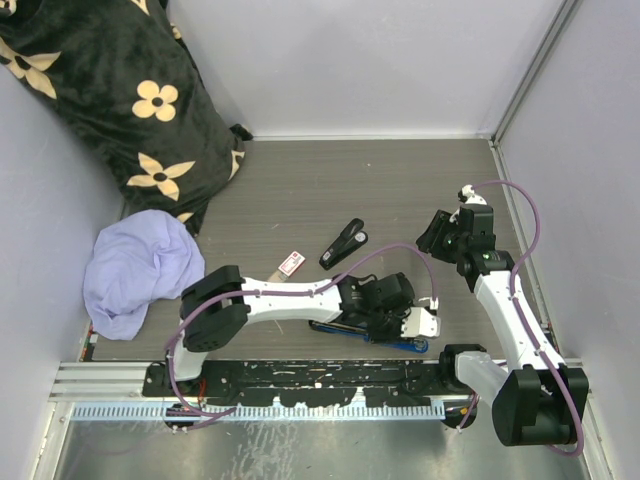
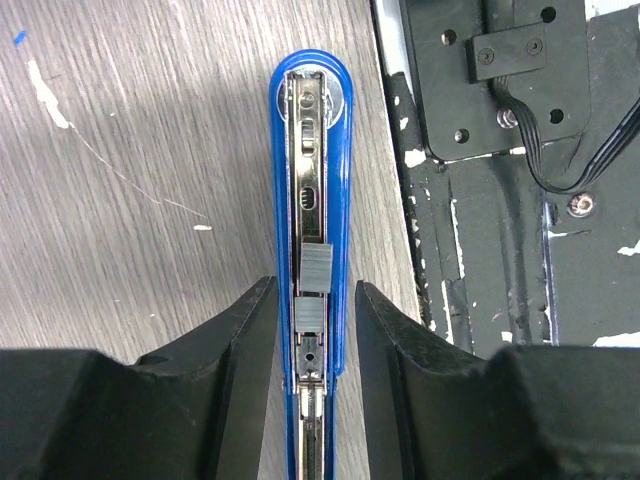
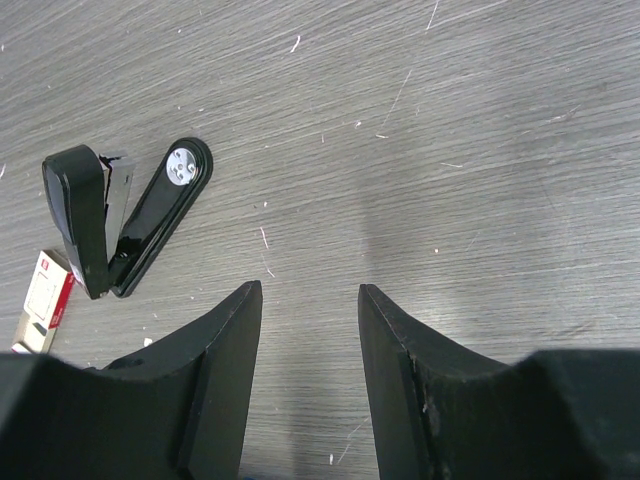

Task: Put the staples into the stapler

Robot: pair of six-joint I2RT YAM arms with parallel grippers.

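The blue stapler (image 2: 341,200) lies opened out along the table, its metal channel (image 2: 306,170) facing up. Two short grey blocks (image 2: 316,268) sit in that channel; which of them are staples I cannot tell. Over it stands my left gripper, open, a fingertip to each side of the stapler and nothing clamped. From the top, this arm hides much of the blue stapler (image 1: 412,346). My right gripper is open and empty above bare table at the right. A red and white staple box (image 1: 291,263) rests left of the black stapler.
The black stapler (image 1: 345,245) occupies mid-table, its top raised. A lilac cloth (image 1: 143,270) and a dark flowered cloth (image 1: 150,110) fill the left side. A black rail (image 2: 440,230) runs beside the blue stapler. Bare table lies toward the back.
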